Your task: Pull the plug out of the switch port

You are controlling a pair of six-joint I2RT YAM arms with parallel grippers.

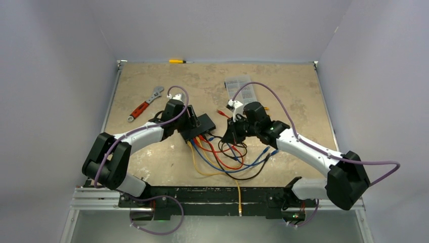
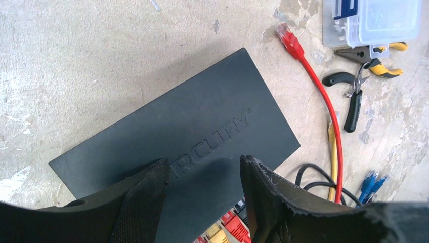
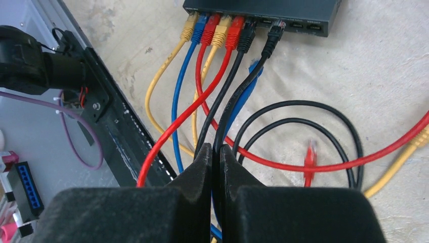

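Note:
The dark network switch (image 1: 199, 127) lies on the table, its flat top with raised lettering filling much of the left wrist view. Over that top my left gripper stands part open, the lid visible between its fingers. My right gripper is shut on a black cable (image 3: 231, 104) some way down from its plug. That black plug (image 3: 273, 40) meets the port row, its clear tip showing against the switch front; how far in it sits I cannot tell. Left of it, several yellow, blue, red and black plugs (image 3: 233, 33) line the same front.
Loose cables (image 1: 227, 167) tangle in front of the switch. A free red plug (image 2: 289, 40), pliers (image 2: 377, 63) and a clear parts box (image 2: 387, 20) lie to its right. An adjustable wrench (image 1: 146, 104) rests at the left; the table's back is mostly clear.

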